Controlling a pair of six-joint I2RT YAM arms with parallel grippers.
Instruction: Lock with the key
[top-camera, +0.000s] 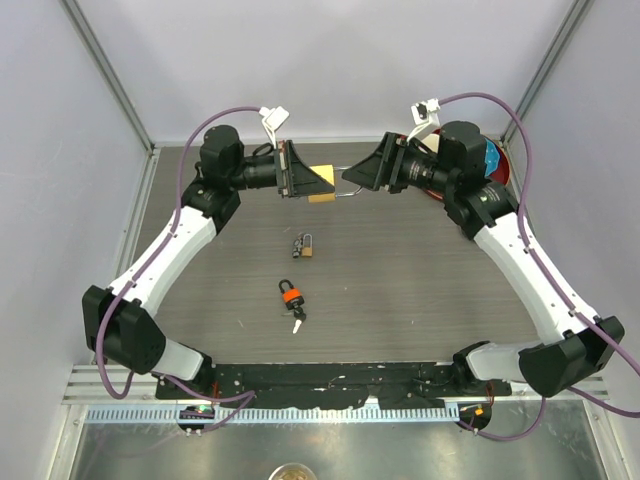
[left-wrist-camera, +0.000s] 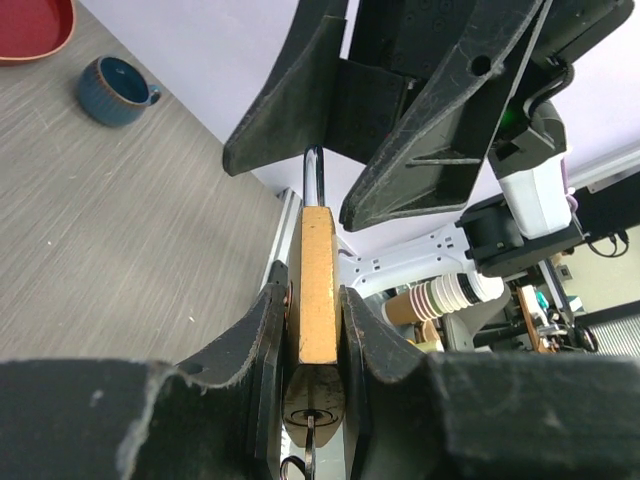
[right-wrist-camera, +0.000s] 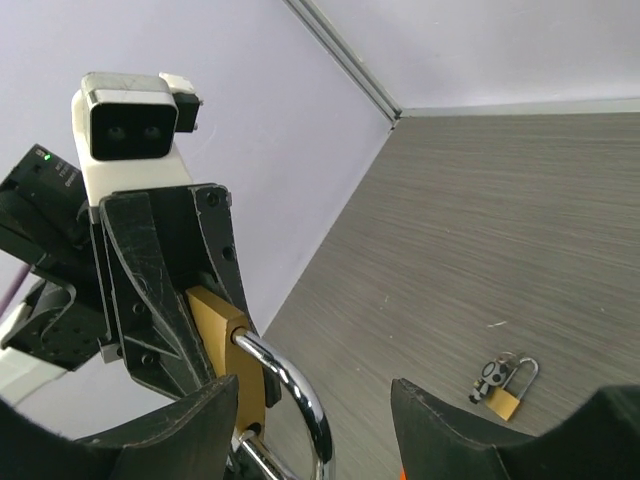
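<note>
A large brass padlock (left-wrist-camera: 318, 290) is pinched in my left gripper (top-camera: 320, 184), its long steel shackle (right-wrist-camera: 300, 385) pointing toward my right gripper (top-camera: 356, 178). Its keyhole end faces the left wrist camera, where a thin metal piece with a ring (left-wrist-camera: 311, 455), perhaps a key, shows at the bottom edge. The right fingers (left-wrist-camera: 285, 120) stand apart, with the shackle's end reaching between them in the left wrist view. From the right wrist view, the shackle curves near the left-hand finger (right-wrist-camera: 185, 425), and a gap separates it from the other.
On the table lie a small brass padlock (top-camera: 307, 251) with a dark item (top-camera: 297, 246) beside it, and an orange-and-black padlock (top-camera: 291, 296) with keys (top-camera: 299, 318). A blue mug (left-wrist-camera: 112, 92) and red dish (left-wrist-camera: 30, 28) stand far off. The table's left side is clear.
</note>
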